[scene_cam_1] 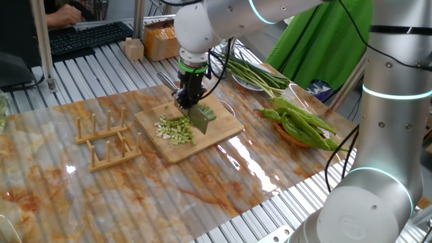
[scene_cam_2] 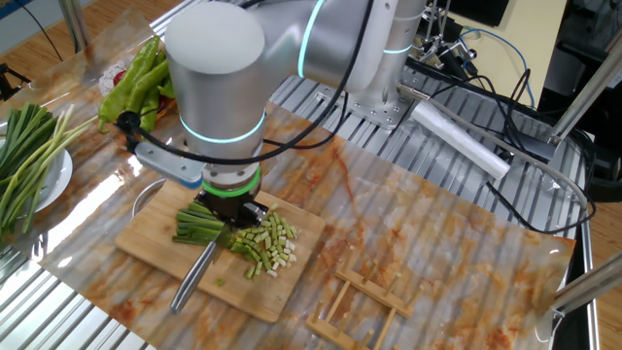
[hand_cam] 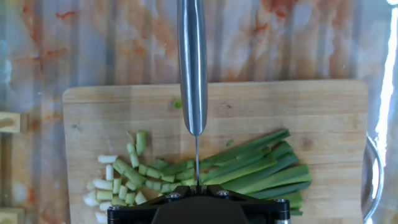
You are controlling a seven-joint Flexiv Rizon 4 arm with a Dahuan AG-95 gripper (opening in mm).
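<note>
A kitchen knife is held in my gripper, which is shut on it. The knife's steel handle points away from the fingers in the wrist view, and its broad blade hangs over the cutting board in exterior view 1. Cut pale-green scallion pieces lie on one side of the blade. Longer green scallion stalks lie side by side on the other. Whether the blade's edge touches the board cannot be made out.
A wooden peg rack stands beside the board. Long green peppers fill a basket, and a plate of whole scallions sits behind. A metal ring shows at the board's edge. The table's front is clear.
</note>
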